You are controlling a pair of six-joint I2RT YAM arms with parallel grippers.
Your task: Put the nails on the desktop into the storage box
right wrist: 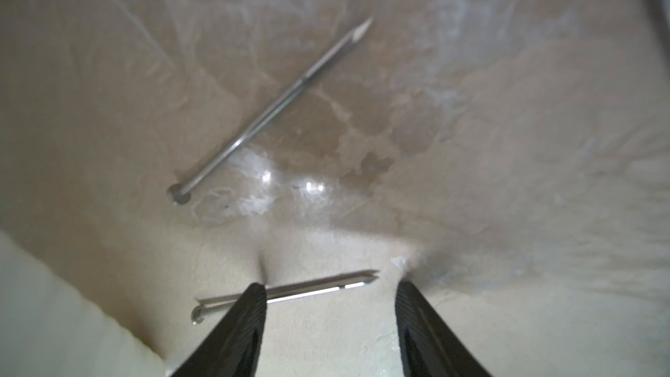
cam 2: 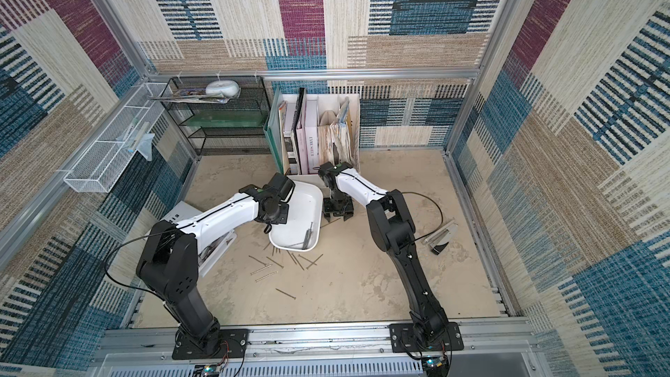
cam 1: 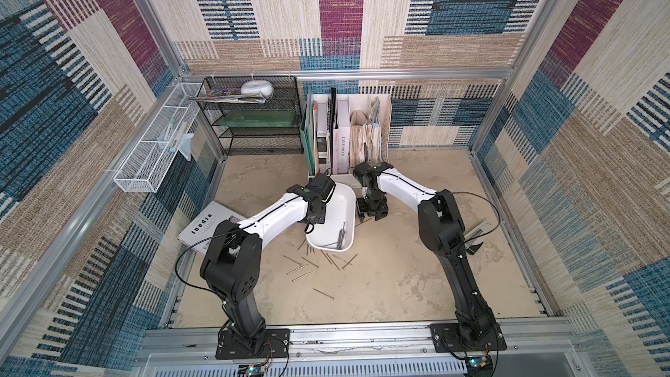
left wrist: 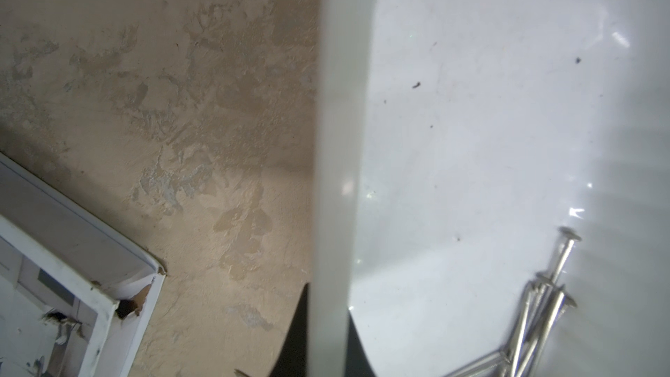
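Observation:
The white storage box point(cam 1: 340, 202) stands mid-desk with several nails point(left wrist: 541, 321) lying in it. My left gripper is shut on the box's left rim point(left wrist: 338, 167), one finger on either side of the wall. To the right of the box, low over the desk, my right gripper is open. A nail point(right wrist: 307, 294) lies on the desk between and below its fingers, its head end passing behind the left finger point(right wrist: 240, 331). Farther up in the right wrist view is a second nail point(right wrist: 272, 108). Several more nails point(cam 1: 302, 275) are scattered in front of the box.
A file holder point(cam 1: 384, 139) with folders stands close behind the box and right gripper. A white Inedia box point(cam 1: 209, 224) lies at the left. At the right rests a tool-like object point(cam 2: 439, 237), partly unclear. Much of the right desk is bare.

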